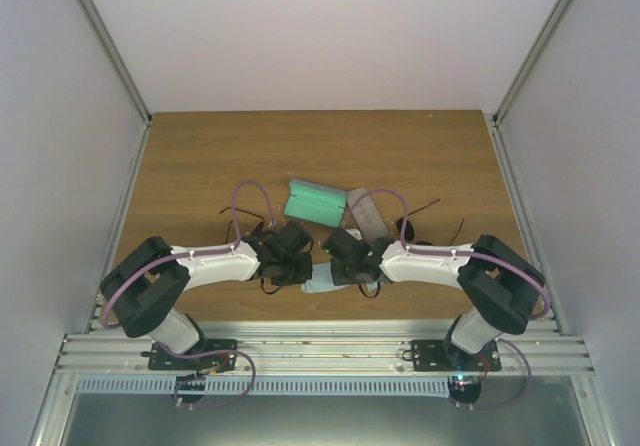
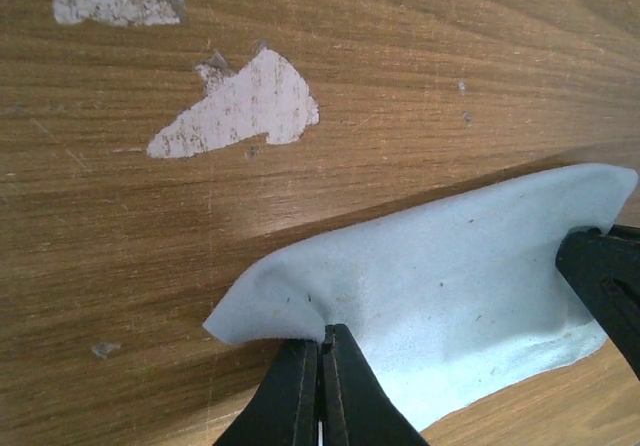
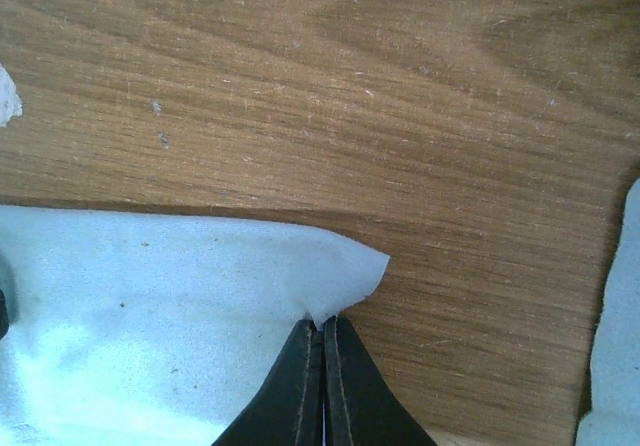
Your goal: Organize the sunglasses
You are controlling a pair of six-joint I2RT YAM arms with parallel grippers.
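A pale blue cloth (image 1: 322,278) lies flat near the table's front, between my two arms. In the right wrist view my right gripper is shut on the cloth's edge near a corner. My left gripper is shut on the opposite end, where the fabric puckers at the fingertips. Black sunglasses (image 1: 405,229) rest behind the arms, partly hidden by the right one. Another dark pair (image 1: 232,222) lies behind the left arm, also partly covered. The green case (image 1: 316,206) stands open beyond the grippers.
A grey-brown strip (image 1: 366,212) lies beside the green case. Another pale blue fabric piece (image 3: 612,366) sits at the right edge of the right wrist view. The wooden table's back half (image 1: 320,146) is clear.
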